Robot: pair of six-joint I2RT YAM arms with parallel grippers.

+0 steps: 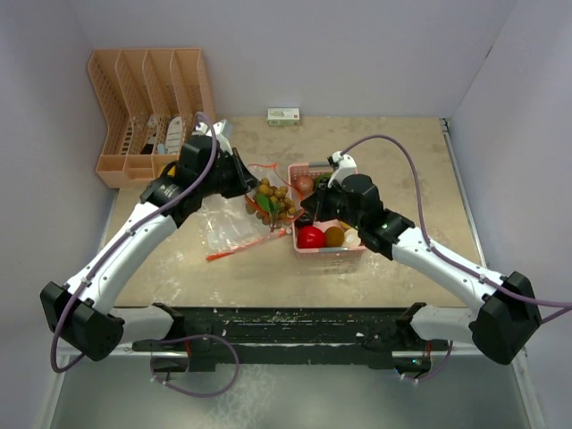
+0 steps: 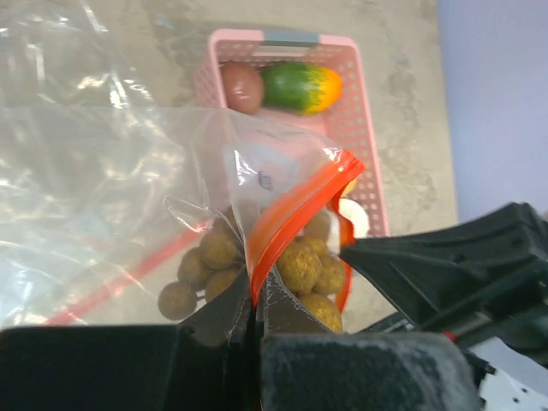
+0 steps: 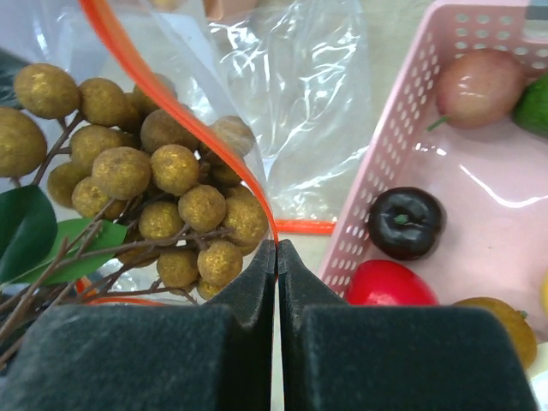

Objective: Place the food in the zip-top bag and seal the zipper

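The clear zip bag (image 1: 234, 228) has an orange-red rim around its mouth, which stands open toward the camera. A bunch of brown round fruit (image 3: 171, 188) with a green leaf and stems sits inside the mouth, its stems poking out. My left gripper is shut on the orange zipper rim (image 2: 295, 210) at one side of the mouth. On the opposite side, my right gripper is shut on the thin orange rim too. Both grippers hold the mouth spread between them.
Right of the bag, partly under my right arm, a pink basket (image 3: 364, 193) holds several foods, among them a black fruit (image 3: 407, 223) and a red one (image 3: 392, 285). A divided organizer (image 1: 112, 165) stands back left. The front of the table is clear.
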